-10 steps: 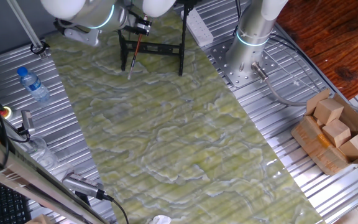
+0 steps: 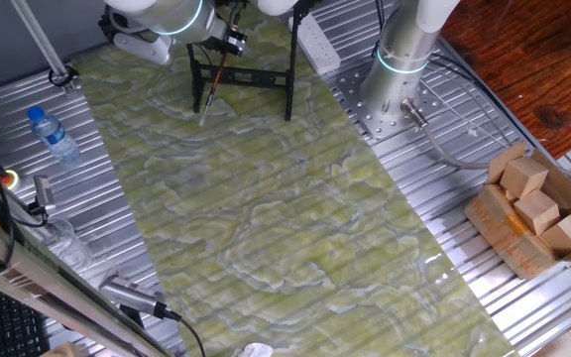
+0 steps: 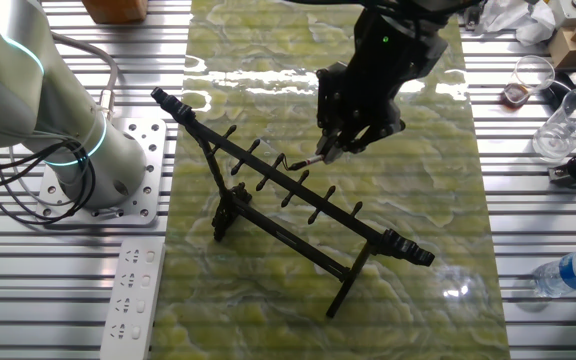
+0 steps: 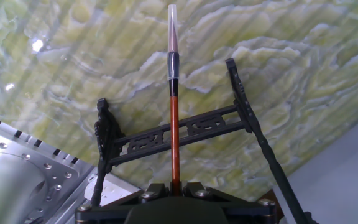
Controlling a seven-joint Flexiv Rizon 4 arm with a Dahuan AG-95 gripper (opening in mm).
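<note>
A writing brush point(image 4: 174, 127) with a red-brown handle and a clear-capped tip extends from my gripper, which is shut on its handle. The dark rack point(image 4: 148, 144) stands behind the brush in the wrist view. In exterior view 1, the brush point(image 2: 212, 97) slants tip-down in front of the rack's lower crossbar, below my gripper point(image 2: 235, 42). From exterior view 2, my gripper point(image 3: 334, 150) is beside the rack's pegged top bar point(image 3: 273, 172). The brush's upper end point(image 3: 310, 161) points toward the pegs, with a thin dark loop near it; contact cannot be told.
A power strip point(image 2: 317, 45) and the robot base plate point(image 2: 373, 111) lie close to the rack. The bottle point(image 2: 55, 137) stands at the left, the box of wooden blocks point(image 2: 509, 236) at the right. Most of the green marbled mat point(image 2: 285, 238) is clear.
The arm has shifted slightly up and right in exterior view 1, tilting the brush a little more, its tip moving slightly left. The rack has not moved.
</note>
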